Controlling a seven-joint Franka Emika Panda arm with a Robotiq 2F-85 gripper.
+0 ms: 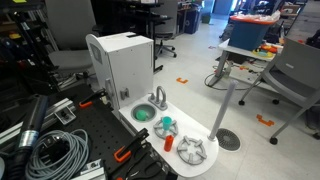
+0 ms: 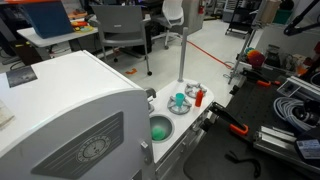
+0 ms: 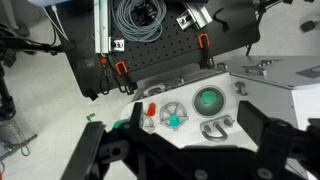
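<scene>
My gripper shows in the wrist view with its dark fingers spread wide and nothing between them. It is above a white toy-kitchen counter point(image 1: 187, 122). A round sink point(image 3: 222, 98) in the counter holds a green item point(image 3: 208, 98). A teal cup point(image 2: 180, 99) stands at the nearer stove burner point(image 1: 166, 127). Beside the other burner point(image 1: 190, 150) is a small red bottle point(image 1: 168, 143). In the exterior views I cannot make out the gripper.
A white cabinet point(image 1: 125, 66) rises at one end of the counter, near a grey faucet point(image 1: 154, 95). An upright pale post point(image 1: 222, 110) stands at the other end. Coiled cable point(image 3: 140, 18) and orange-handled clamps point(image 3: 121, 68) lie on the black table point(image 3: 175, 58).
</scene>
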